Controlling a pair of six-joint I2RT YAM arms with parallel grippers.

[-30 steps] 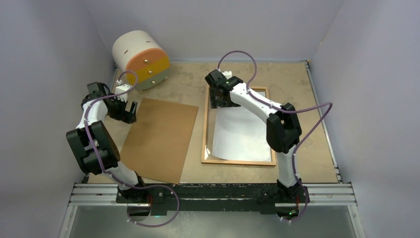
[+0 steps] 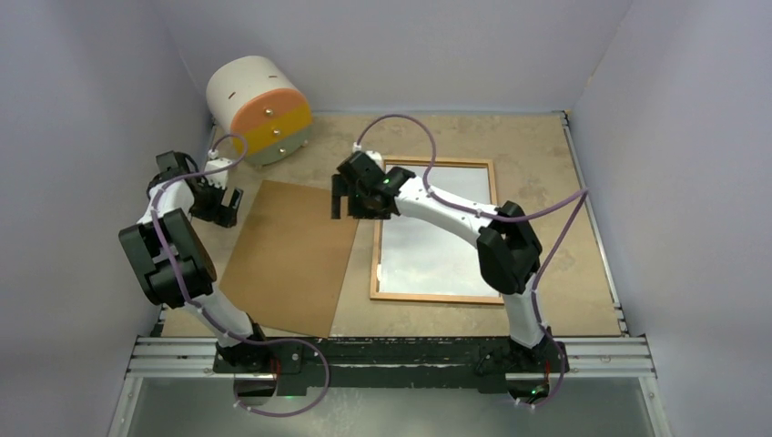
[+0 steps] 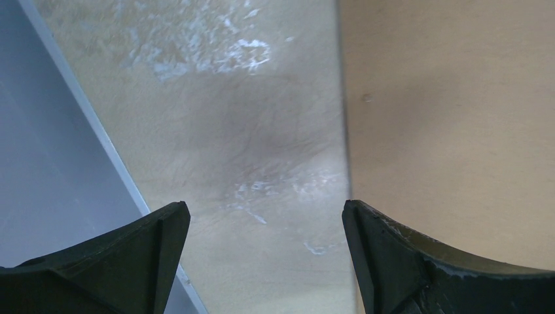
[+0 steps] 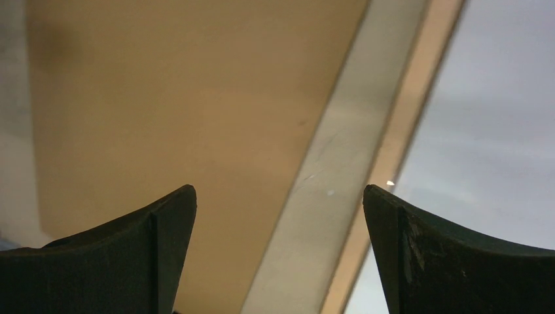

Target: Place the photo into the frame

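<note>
A wooden frame lies right of centre with a white sheet inside it, mostly flat; part is under my right arm. A brown board lies to its left. My right gripper is open and empty above the gap between board and frame; its wrist view shows the frame's edge and white surface. My left gripper is open, with nothing between its fingers, over the bare table at the board's left edge.
A striped drawer cabinet stands at the back left. Walls bound the table at left, back and right. Bare table shows right of the frame.
My right gripper has moved left, off the frame. The white sheet now lies evenly across the frame's inside. My left gripper has shifted slightly left.
</note>
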